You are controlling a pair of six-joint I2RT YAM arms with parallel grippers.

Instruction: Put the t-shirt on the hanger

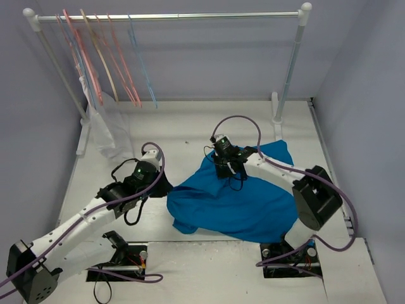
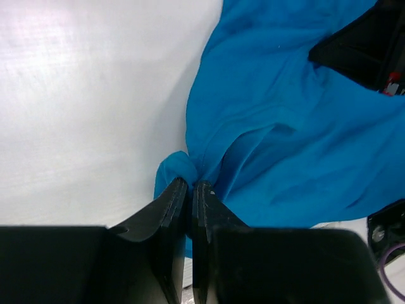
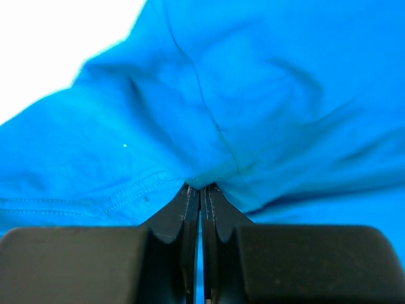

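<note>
A blue t-shirt [image 1: 247,206] lies spread and wrinkled over the right half of the table. At its left end my left gripper [image 1: 169,189] is shut on a bunched edge of the cloth, raised a little. In the left wrist view a fold of shirt [image 2: 177,166] pokes out between the fingertips. My right gripper [image 1: 221,171] is over the upper middle of the shirt; in the right wrist view its fingers [image 3: 218,209] are shut on a pinch of fabric near a stitched seam. Several hangers [image 1: 101,60], pink, blue and tan, hang at the rail's left side.
The rack's rail [image 1: 177,17] runs across the back, with its right post [image 1: 290,69] behind the shirt. A white garment [image 1: 109,130] hangs at the left. Bare table lies between it and the shirt.
</note>
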